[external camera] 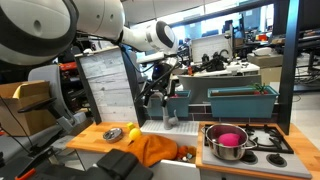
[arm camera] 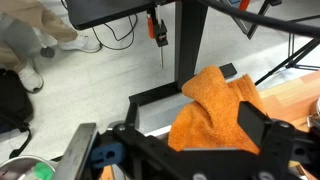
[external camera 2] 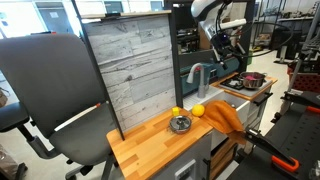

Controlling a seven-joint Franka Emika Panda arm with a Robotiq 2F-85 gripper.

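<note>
My gripper (external camera: 152, 100) hangs in the air above the counter's sink area, left of the pot. Its dark fingers (arm camera: 128, 145) stand apart at the bottom of the wrist view, with nothing seen held between them. Below lies a crumpled orange cloth (external camera: 152, 150), draped over the counter's front edge; the wrist view shows the same cloth (arm camera: 215, 105) beneath and ahead of the fingers. To the right, a metal pot (external camera: 230, 155) stands on the stove with a pink thing (external camera: 229, 138) inside.
Left of the cloth, a yellow round thing (external camera 2: 198, 109) and a metal bowl (external camera 2: 180, 124) sit on the wooden top. Behind the sink are a grey faucet (external camera 2: 193, 74) and a blue-green bin (external camera: 240, 107). A stove (external camera: 265, 145) fills the right side.
</note>
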